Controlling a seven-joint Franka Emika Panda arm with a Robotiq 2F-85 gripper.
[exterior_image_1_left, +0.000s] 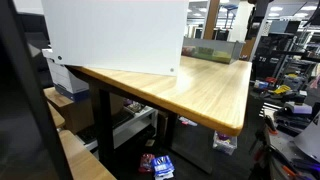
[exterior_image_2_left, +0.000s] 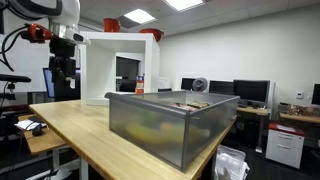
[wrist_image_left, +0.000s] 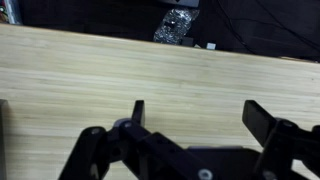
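My gripper is open over the bare light wooden tabletop (wrist_image_left: 190, 75), with a wide gap and nothing between its fingers. In exterior view 2 the gripper (exterior_image_2_left: 62, 74) hangs at the left, well above the table and in front of the white open-sided shelf box (exterior_image_2_left: 98, 75). A large grey see-through bin (exterior_image_2_left: 165, 130) stands on the table to the right; small items (exterior_image_2_left: 192, 106) show inside it, too unclear to name. A bottle with a red-orange part (exterior_image_2_left: 140, 84) is beyond the bin, by the box.
Red pot-like objects rest on top of the white box. The wood below the gripper is clear up to the table edge (wrist_image_left: 160, 42). Past that edge, crinkled clear packaging (wrist_image_left: 174, 25) lies lower down. Monitors (exterior_image_2_left: 252, 92) stand far behind.
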